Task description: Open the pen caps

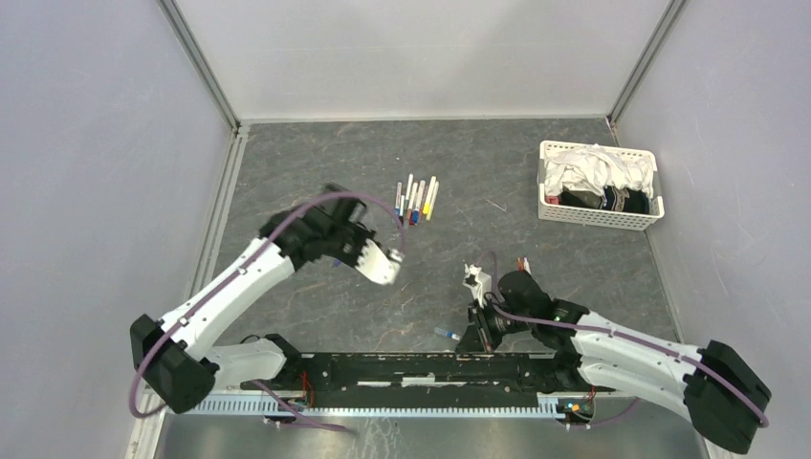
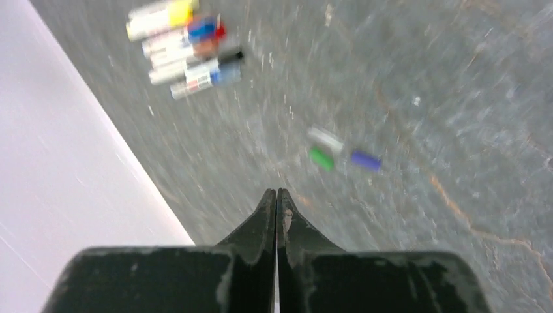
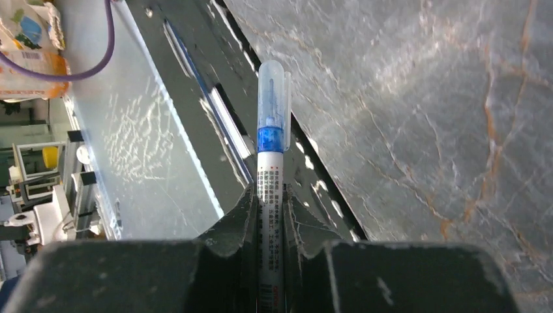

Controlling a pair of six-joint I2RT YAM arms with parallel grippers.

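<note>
A white marker with a clear-and-blue cap (image 3: 270, 104) stands upright in the right wrist view, its cap still on. My right gripper has a finger against each side of its white barrel (image 3: 270, 173); the top view shows the capped end (image 1: 446, 333) near the front edge. My left gripper is shut, and nothing shows between its fingertips. Beyond it lie a green cap (image 2: 321, 158), a blue cap (image 2: 366, 161) and a blurred whitish piece (image 2: 325, 139). A row of several markers (image 1: 430, 199) rests at the middle back of the table.
The white basket (image 1: 598, 220) with cloth and dark items stands at the back right. Pen ends (image 1: 523, 264) show behind the right arm. Bare table lies between the row and the basket. The black front rail (image 1: 421, 368) borders the table.
</note>
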